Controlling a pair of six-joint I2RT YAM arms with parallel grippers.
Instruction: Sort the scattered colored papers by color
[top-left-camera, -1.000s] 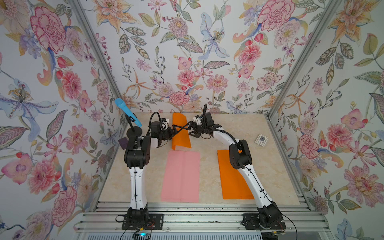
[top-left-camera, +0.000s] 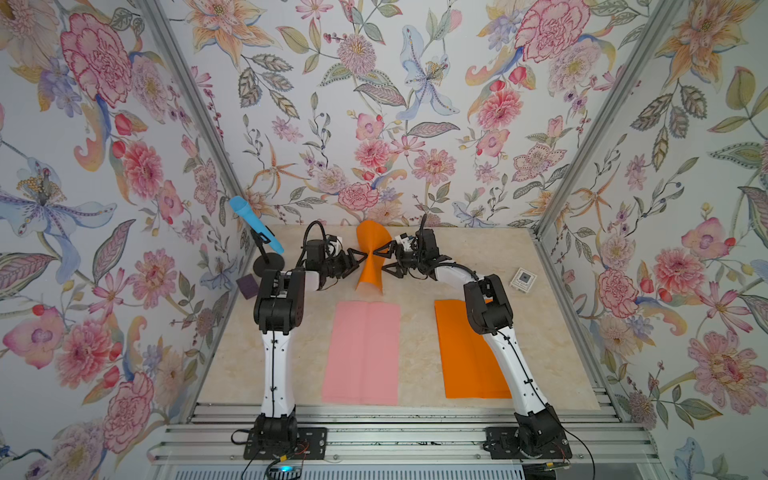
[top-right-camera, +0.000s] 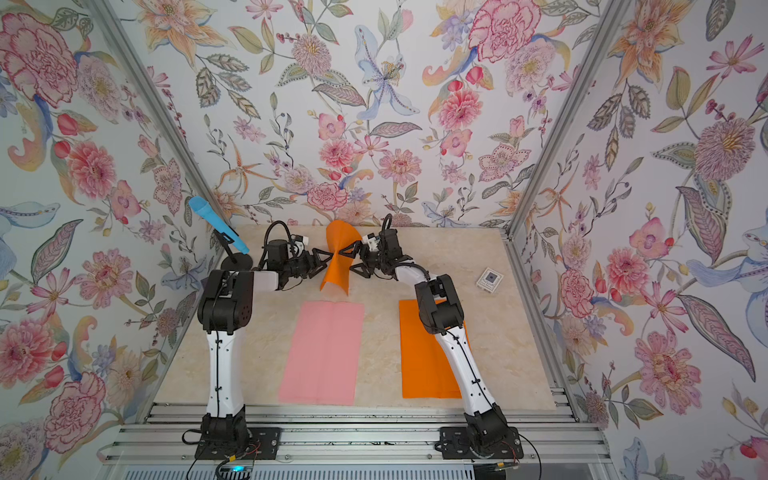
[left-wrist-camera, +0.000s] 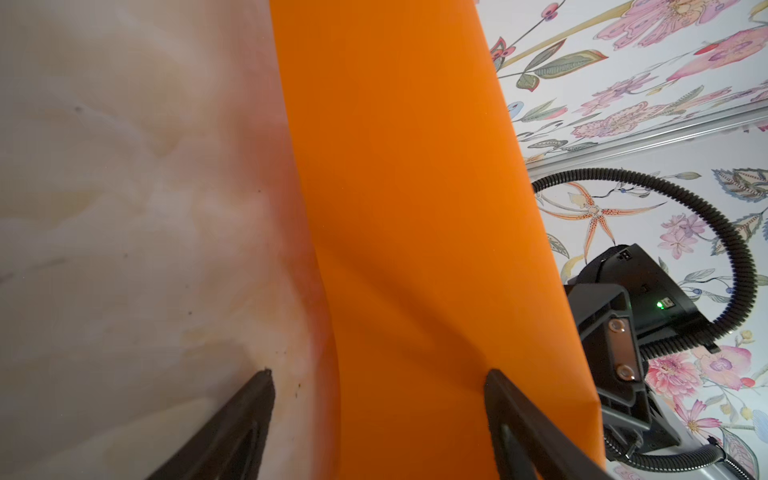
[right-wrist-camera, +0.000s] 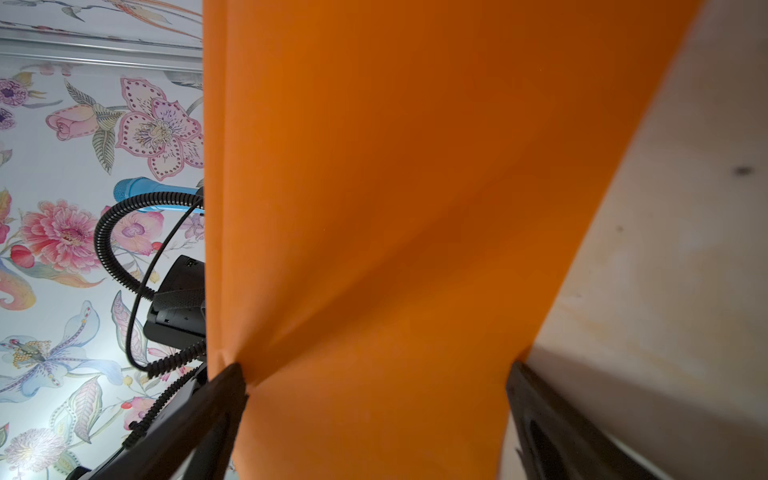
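Observation:
An orange paper (top-left-camera: 371, 272) is bent upward at the back middle of the table, between my two grippers. My left gripper (top-left-camera: 355, 262) is part open at its left side; in the left wrist view the paper (left-wrist-camera: 432, 208) rises along the right finger. My right gripper (top-left-camera: 389, 262) stands open on the other side, its fingers against or very near the paper (right-wrist-camera: 376, 304); contact is unclear. A pink paper (top-left-camera: 360, 352) lies flat at the front middle, and an orange sheet (top-left-camera: 464, 360) lies flat at the front right, partly under the right arm.
A blue microphone (top-left-camera: 249, 212) on a dark stand is at the back left. A small printed card (top-left-camera: 523, 279) lies on the right. The table (top-left-camera: 560, 336) is clear between and around the flat sheets.
Both grippers have moved rightward, the right one also slightly down, and the bent orange paper has shifted right, its top now curving more.

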